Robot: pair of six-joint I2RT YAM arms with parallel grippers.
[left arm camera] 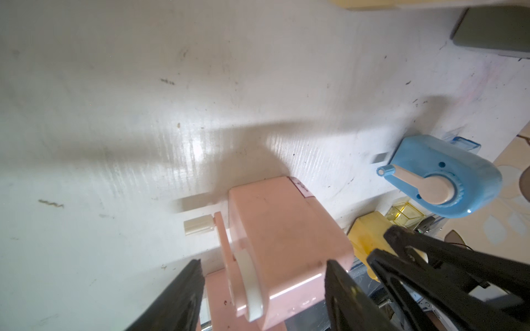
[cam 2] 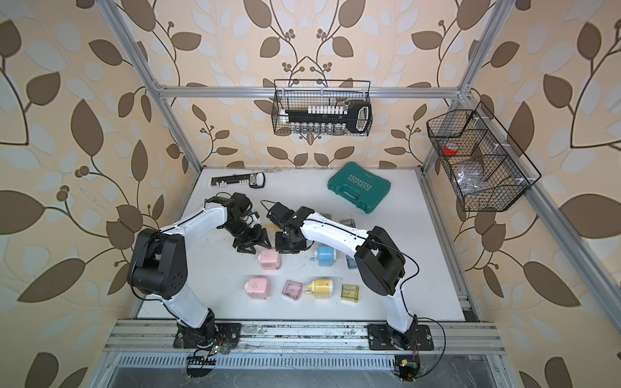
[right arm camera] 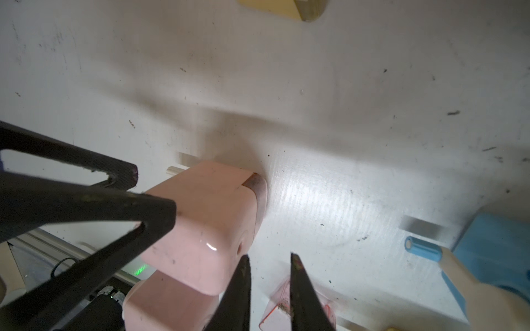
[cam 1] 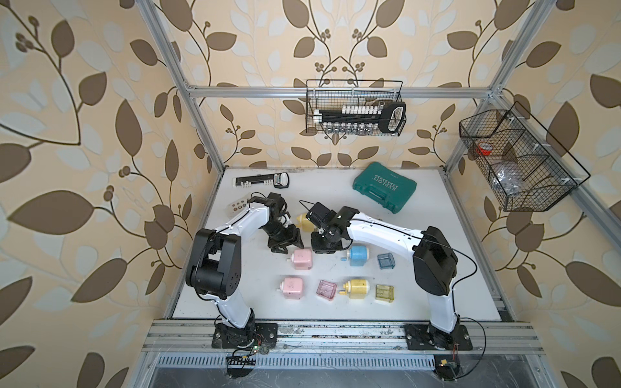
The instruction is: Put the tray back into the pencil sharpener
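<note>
A pink sharpener [cam 1: 302, 259] with a crank sits beneath both grippers; in the left wrist view it [left arm camera: 281, 231] lies between the fingers of my left gripper [cam 1: 289, 246], which stands open above it. My right gripper [cam 1: 324, 248] hovers just right of and above that sharpener, part open with nothing seen between its fingertips. A second pink sharpener [cam 1: 292, 288] stands in front, with a clear pink tray [cam 1: 326, 290] to its right.
A blue sharpener [cam 1: 357, 256] and blue tray [cam 1: 386, 261] stand right; a yellow sharpener [cam 1: 355, 288] and tray [cam 1: 384, 293] in front right. Another yellow sharpener hides behind the arms. A green case [cam 1: 384, 187] and black strip [cam 1: 260, 180] lie at the back.
</note>
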